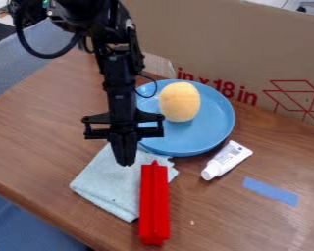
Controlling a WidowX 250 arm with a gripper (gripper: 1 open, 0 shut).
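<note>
My gripper (125, 155) is shut, pointing down just above the upper part of a folded light-blue cloth (105, 188), with nothing visible between its fingers. A long red object (154, 211) lies over the cloth's right side and onto the wood. Behind the gripper, to the right, a blue plate (214, 123) holds a yellow rounded object (181, 101). A white tube (227, 160) lies right of the cloth.
A cardboard box (271, 54) stands along the back. A blue tape strip (270, 191) is on the table at right. The wooden table (42, 127) is clear on the left; its edge is at lower left.
</note>
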